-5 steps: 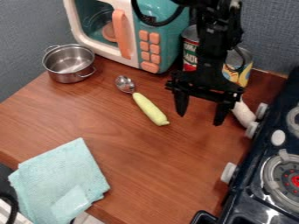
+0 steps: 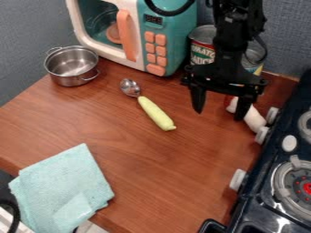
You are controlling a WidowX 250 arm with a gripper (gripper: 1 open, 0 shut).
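The black gripper [image 2: 220, 102] hangs over the right part of the wooden table, its two fingers apart, above and beside a white cylindrical object [image 2: 249, 116] like a rolling pin near the stove's left edge. The right finger is close to that object; whether it touches cannot be told. A yellow corn cob [image 2: 157, 113] lies at the middle of the table, with a metal spoon [image 2: 130, 88] behind it.
A teal toy microwave [image 2: 158, 41] and cans [image 2: 203, 45] stand at the back. A steel pot [image 2: 73, 65] is at back left, a cloth [image 2: 61, 187] at front left, the stove [image 2: 282, 191] at right. The middle front of the table [image 2: 158, 173] is clear.
The gripper has moved right and back, toward the white cylinder, from its place nearer the corn. The objects on the table appear unmoved.
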